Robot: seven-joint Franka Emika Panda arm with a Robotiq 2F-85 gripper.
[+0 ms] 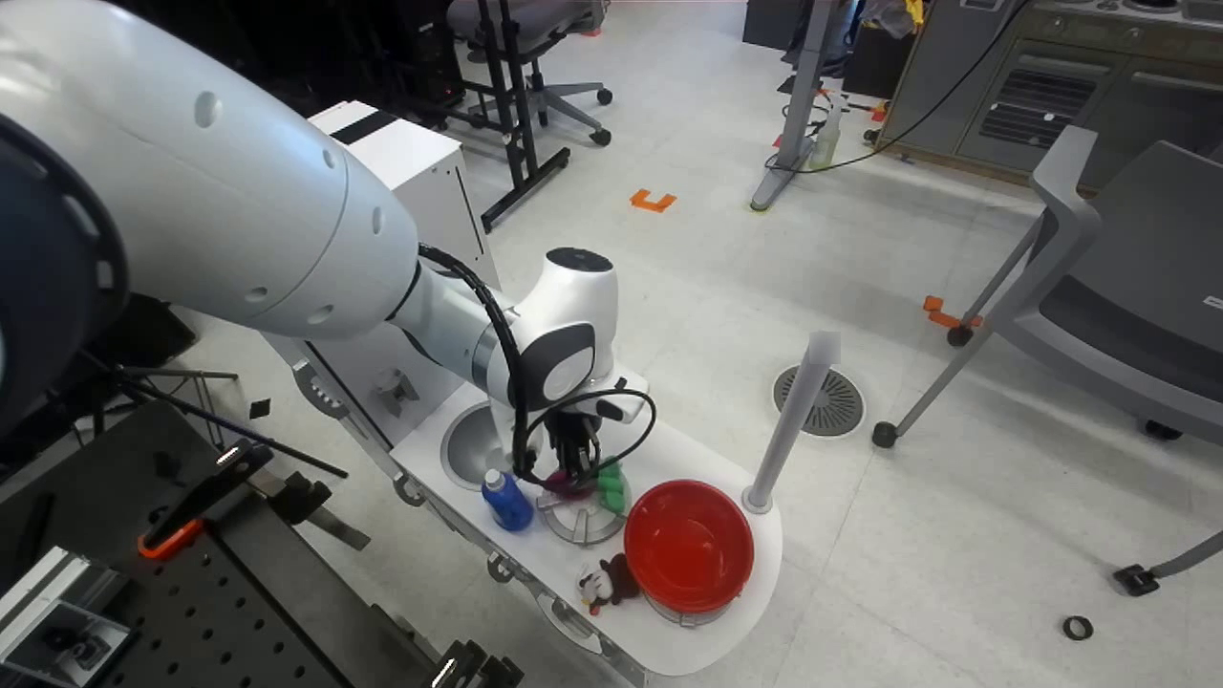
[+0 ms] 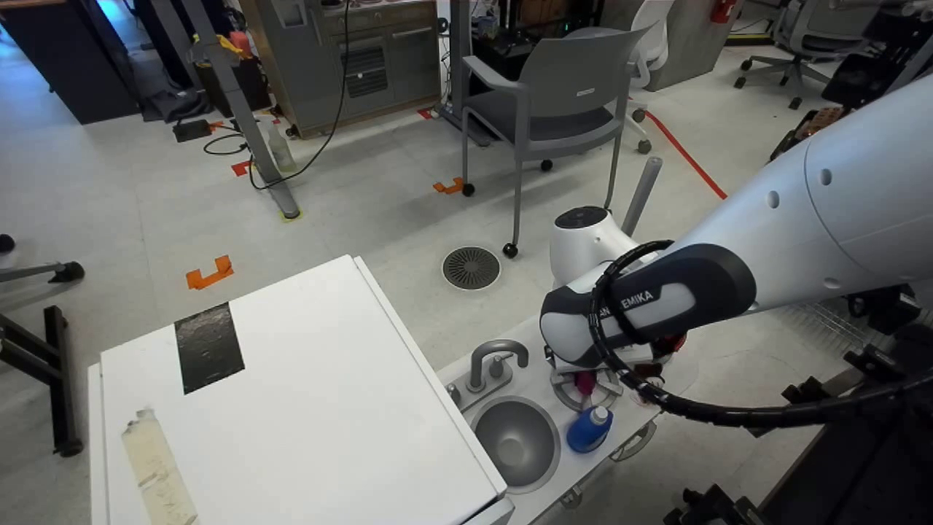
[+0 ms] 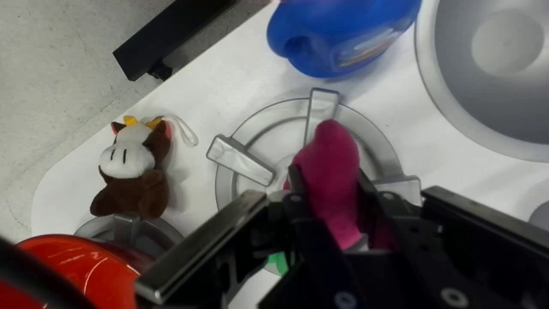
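In the wrist view a soft magenta object (image 3: 329, 152) lies between the two fingers of my gripper, over a grey stove burner (image 3: 252, 121). Both fingers stand close along its sides; whether they press on it cannot be told. In exterior view 1 my gripper (image 1: 576, 449) points down over that burner, and part of the magenta object (image 1: 559, 486) shows beneath it. The magenta object has a green part too; only a scrap of green (image 3: 279, 262) shows past the fingers in the wrist view.
A blue bottle (image 1: 506, 501) and the sink basin (image 2: 516, 442) flank the burner. A red bowl (image 1: 688, 545) stands on another burner, with a brown-and-white plush cow (image 3: 134, 167) nearby. A grey post (image 1: 791, 424) rises at the counter's edge.
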